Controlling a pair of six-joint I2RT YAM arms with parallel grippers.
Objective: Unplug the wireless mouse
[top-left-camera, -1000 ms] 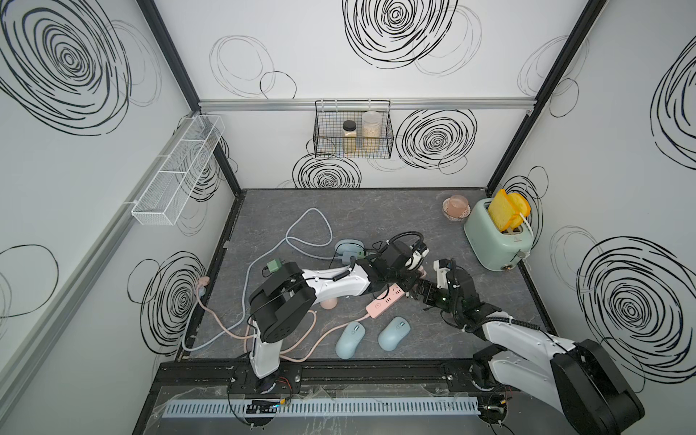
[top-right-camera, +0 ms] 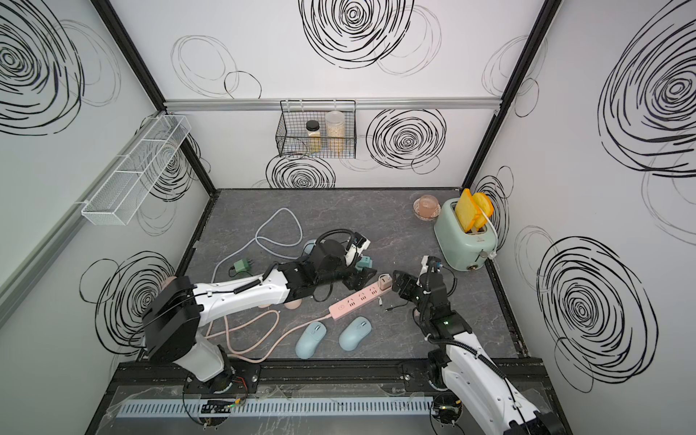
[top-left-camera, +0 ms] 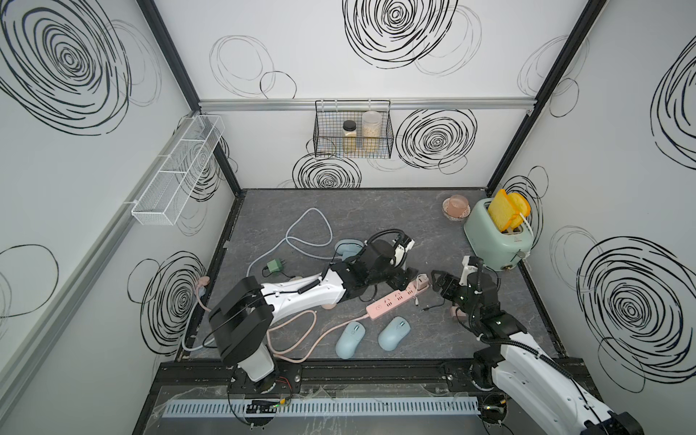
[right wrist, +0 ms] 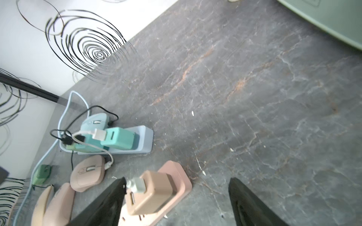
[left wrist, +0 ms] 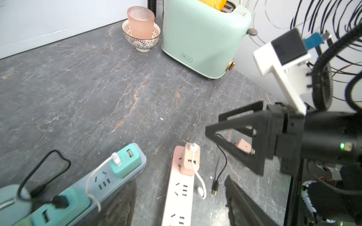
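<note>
A pink power strip point(left wrist: 176, 195) holds a beige adapter point(right wrist: 154, 192) with a white cable plug in its top. A blue strip behind carries teal adapters point(left wrist: 124, 162) with white and black cables. My left gripper is open above the pink strip, fingers empty. My right gripper is open near that strip's adapter end, nothing between its fingers. Two light-blue mice point(top-left-camera: 393, 333) lie in front of the pink strip. A pink mouse point(right wrist: 87, 171) and another blue mouse point(right wrist: 96, 122) lie farther back.
The mint toaster point(top-left-camera: 493, 239) with bread and a bowl with a pink glass point(top-left-camera: 456, 208) stand at the back right. Wire baskets hang on the walls. The back middle of the table is clear.
My left arm has shifted, its gripper now slightly back and left. My right arm has drawn back to the right and risen from beside the pink strip.
</note>
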